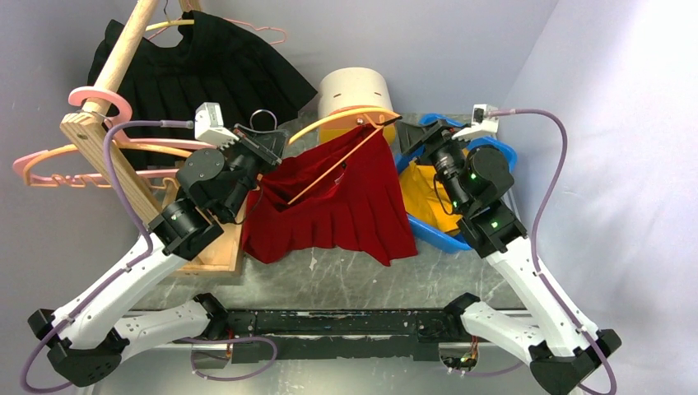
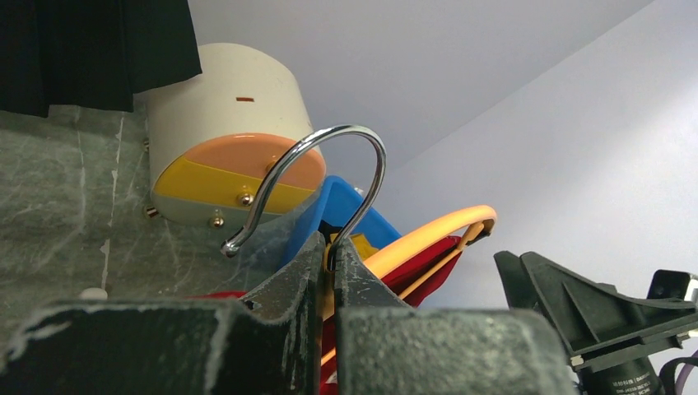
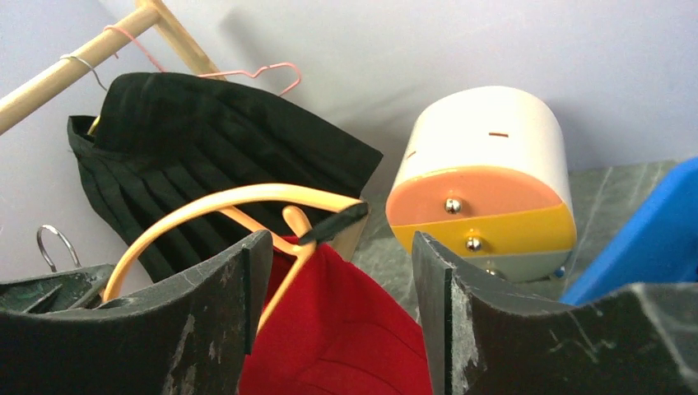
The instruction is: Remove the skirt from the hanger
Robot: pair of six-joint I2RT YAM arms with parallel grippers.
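Observation:
My left gripper is shut on the orange hanger (image 2: 440, 233) at the base of its metal hook (image 2: 350, 132). The red skirt (image 1: 362, 197) hangs from this hanger, its waist sagging open below the bar. Toward the right, the hanger's end (image 3: 342, 222) carries a dark piece. My right gripper stands open, apart from that end and to its right in the top view. In the right wrist view, red cloth (image 3: 329, 337) shows beyond the gap between the fingers, with nothing held there.
A blue basket (image 1: 436, 234) with yellow cloth (image 1: 432, 197) lies below the right arm. At the back stands a white drum-shaped object (image 1: 355, 86). The wooden rack (image 1: 119, 78) on the left bears a black skirt (image 1: 197, 74) and several empty hangers.

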